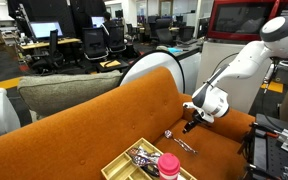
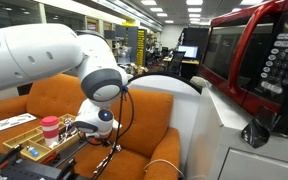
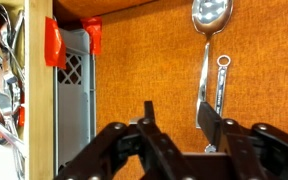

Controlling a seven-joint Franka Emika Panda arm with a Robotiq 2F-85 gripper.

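A silver spoon [image 3: 212, 14] lies on the orange seat in the wrist view, its handle running down toward my gripper. Close beside that handle is a small metal wrench [image 3: 222, 75], its lower end hidden behind the fingers. My gripper is open, its dark fingertips apart, with the spoon's handle end near the right one. Exterior view 1 shows the gripper [image 1: 190, 126] low over the seat, just behind the small metal pieces [image 1: 187, 146]; which piece is which is hard to tell there.
A wooden tray [image 3: 37, 90] of cutlery stands left, with a grey basket [image 3: 74, 110] and red tabs beside it. A red-lidded container [image 1: 169, 166] is at the tray's right corner. The couch backrest [image 1: 84, 125] rises behind; seat right of the wrench is clear.
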